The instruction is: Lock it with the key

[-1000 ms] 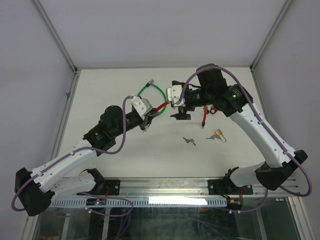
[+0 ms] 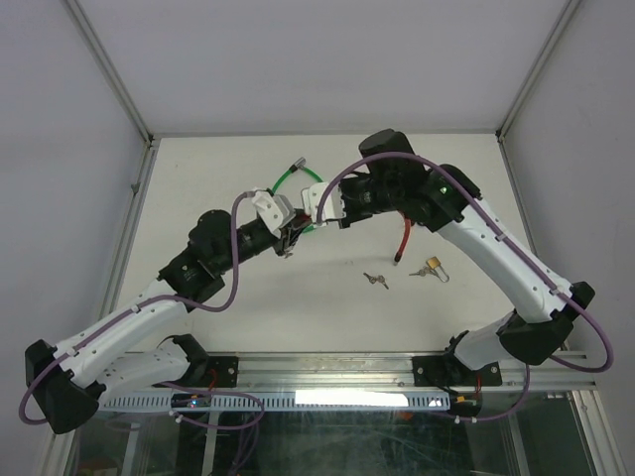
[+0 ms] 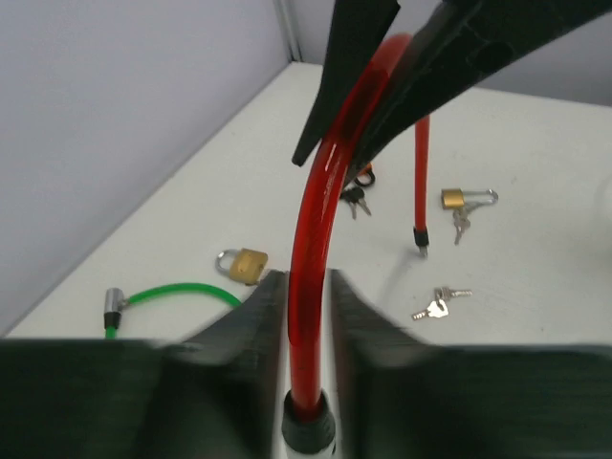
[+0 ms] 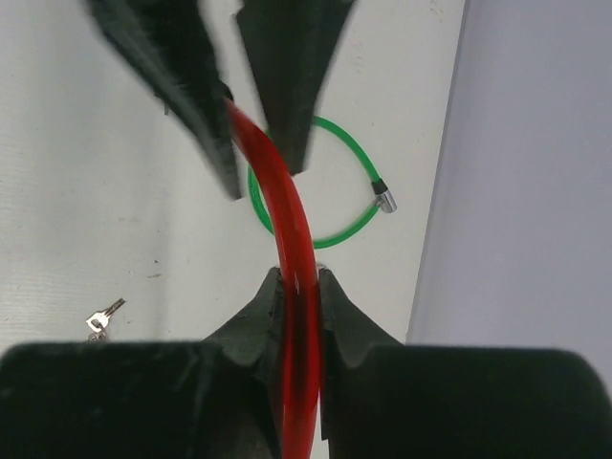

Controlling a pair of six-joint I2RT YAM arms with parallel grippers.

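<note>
Above the table, a red cable lock [image 3: 304,277] runs between both grippers, which almost meet in the top view. In the left wrist view my left gripper has its fingers on either side of the cable, just above its black and metal end. My right gripper has its fingers against both sides of the same cable. The cable's other end, red with a black tip [image 2: 402,241], hangs to the right. Keys [image 2: 376,281] lie on the table; another key set [image 3: 460,222] lies beside a brass padlock [image 3: 453,198]. Black-headed keys [image 3: 355,199] are farther back.
A green cable lock [image 4: 335,237] lies looped on the table behind the grippers. Another brass padlock [image 3: 249,266] is near it in the left wrist view. Clear table surface [image 2: 228,317] extends toward the front.
My right gripper has moved left until it is close beside the left one. The hanging red cable end has shifted slightly left and forward. The left arm has barely moved.
</note>
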